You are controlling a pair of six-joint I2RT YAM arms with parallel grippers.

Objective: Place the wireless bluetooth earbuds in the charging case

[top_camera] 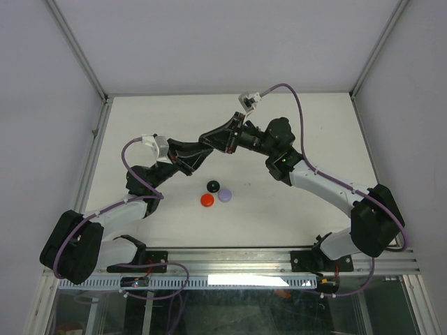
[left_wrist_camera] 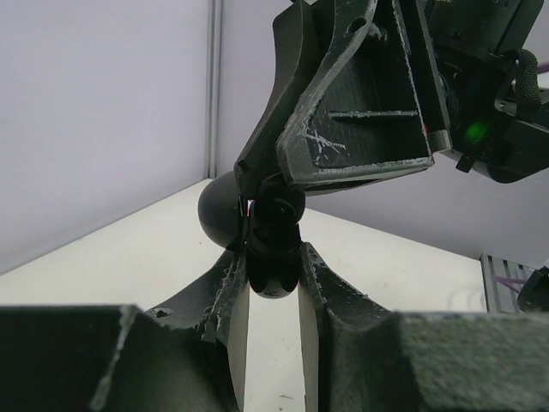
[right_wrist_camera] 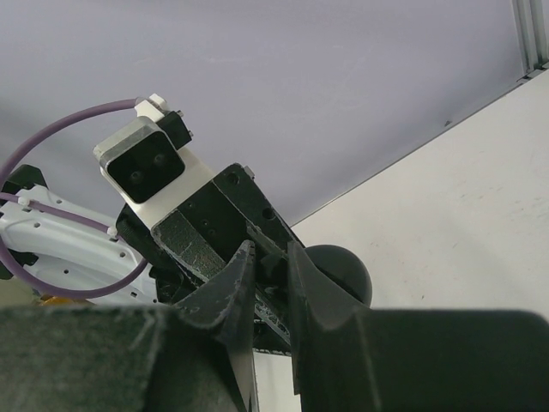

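Note:
My two grippers meet above the middle of the table in the top view. The left gripper (top_camera: 194, 156) is shut on the black charging case (left_wrist_camera: 220, 210), whose rounded body shows between its fingers in the left wrist view and behind the fingers in the right wrist view. My right gripper (top_camera: 218, 139) comes from the upper right, its fingertips right at the case, shut on a small dark piece, apparently an earbud, mostly hidden by the fingers. Whether the earbud sits inside the case I cannot tell.
On the white table (top_camera: 293, 216) below lie a black disc (top_camera: 213, 186), a red disc (top_camera: 207, 199) and a lilac disc (top_camera: 225, 195). The table is otherwise clear around both arms.

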